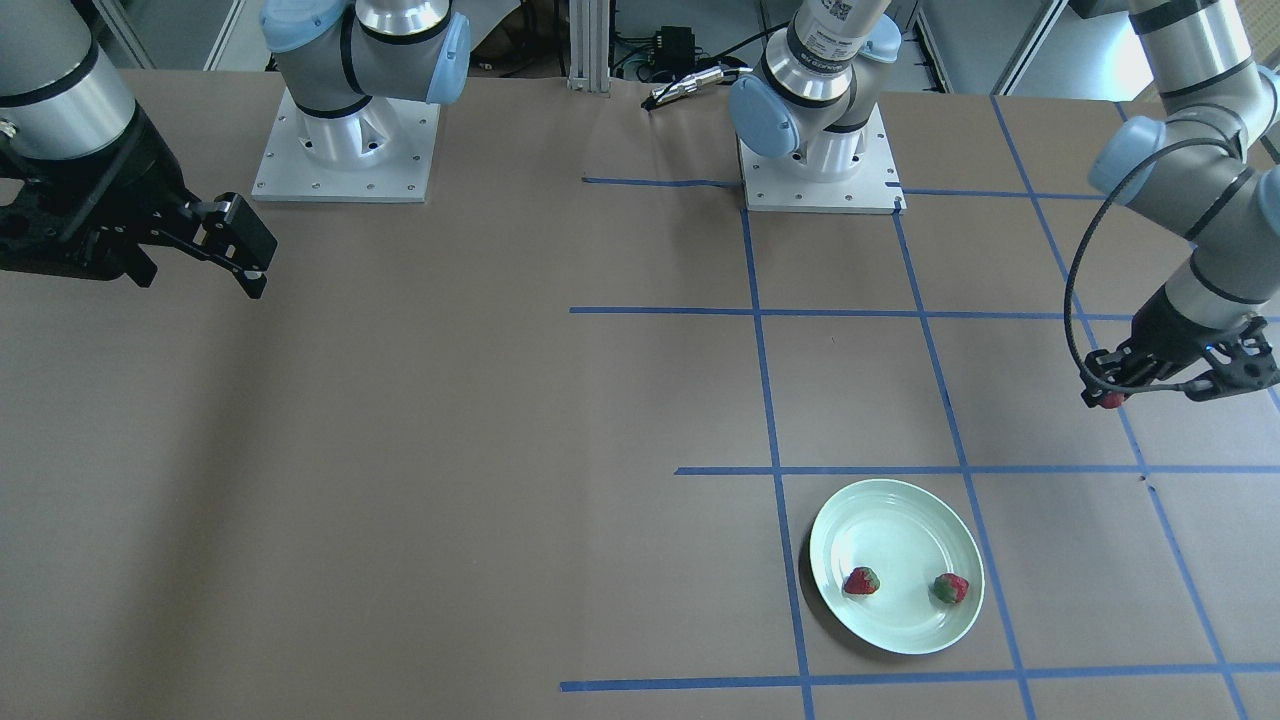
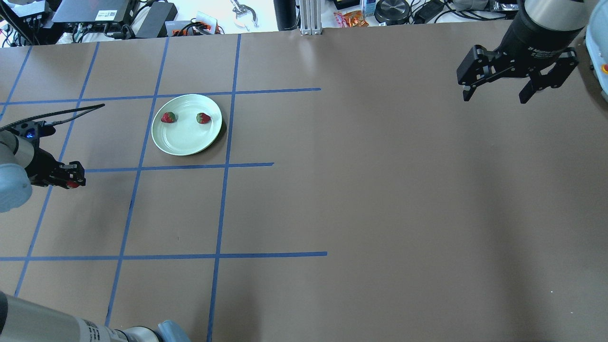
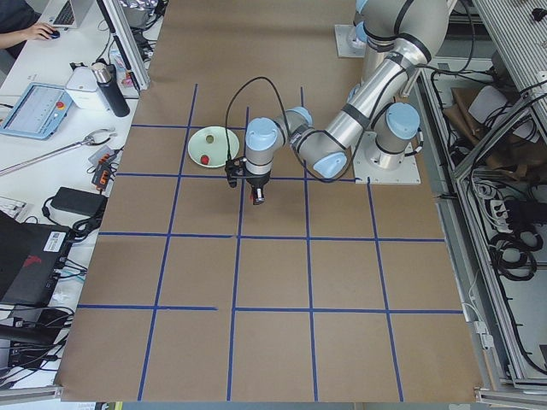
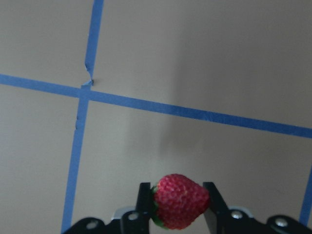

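A red strawberry (image 4: 180, 200) with green leaves sits between the black fingers of my gripper, which is shut on it, in the left wrist view. In the front view the gripper (image 1: 1111, 382) is at the right, above the taped table, the berry (image 1: 1111, 400) just visible beneath it. The pale green plate (image 1: 894, 528) lies nearer the front, holding two strawberries (image 1: 861, 582) (image 1: 950, 588), one left and one right. In the top view the gripper (image 2: 74, 179) is left of and below the plate (image 2: 185, 139).
Other robot arms stand at the edges, one black gripper (image 2: 518, 74) hanging at the top right of the top view. A cluttered white desk (image 3: 34, 158) borders the table. The middle of the table (image 2: 387, 199) is bare.
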